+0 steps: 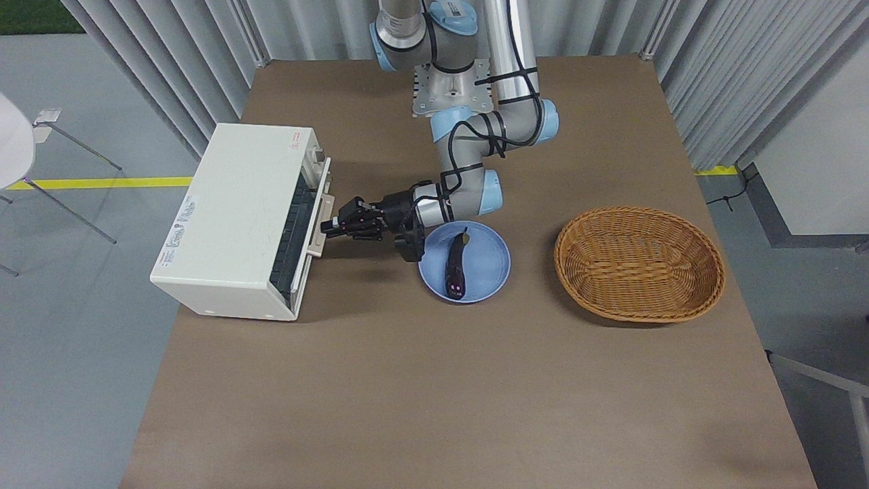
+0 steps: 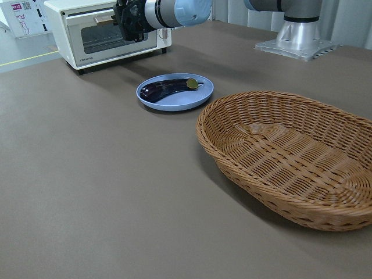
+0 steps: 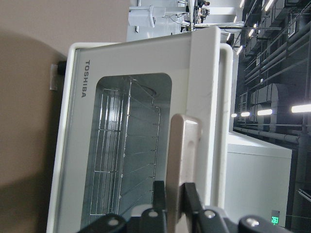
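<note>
The white Toshiba toaster oven (image 1: 220,212) lies on the table's left, its glass door (image 3: 127,145) tilted slightly open at the top. My gripper is at the door handle (image 3: 182,150), shut on it with a finger on either side. A blue plate (image 1: 493,261) holds a dark eggplant (image 1: 454,273), right of the oven and just beside the arm.
A wicker basket (image 1: 639,265) stands on the right of the table (image 1: 464,391). The front of the table is clear. The arm's base plate is at the back.
</note>
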